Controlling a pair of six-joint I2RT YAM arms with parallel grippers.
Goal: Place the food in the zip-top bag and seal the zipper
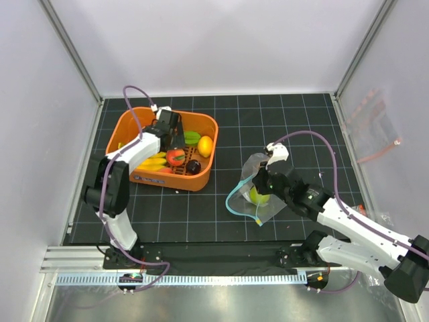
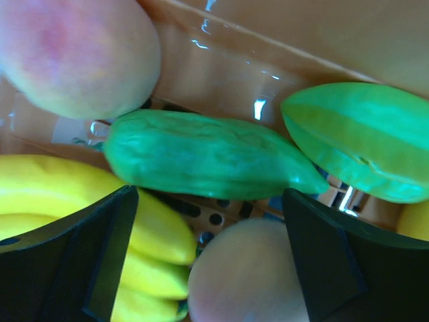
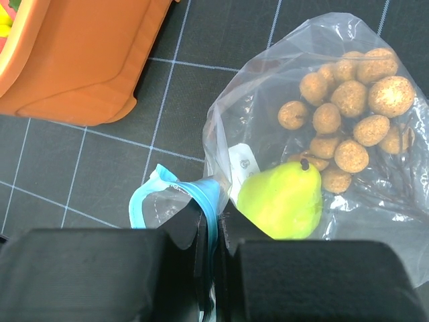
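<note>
My left gripper is open inside the orange bin [image 1: 124,124], over a green cucumber-like vegetable [image 2: 208,154], with a pale pink fruit [image 2: 241,275] and bananas [image 2: 74,194] below. A green starfruit-like piece [image 2: 355,134] and a peach [image 2: 87,47] lie beside them. My right gripper is shut on the blue zipper rim of the clear bag [image 3: 261,87], which holds a green pear [image 3: 281,201] and several brown round nuggets [image 3: 352,100].
In the top view a red peach [image 1: 175,157], a dark fruit [image 1: 194,167] and a lemon [image 1: 205,145] sit in the bin. The dark tiled mat [image 1: 255,111] is clear behind the bag.
</note>
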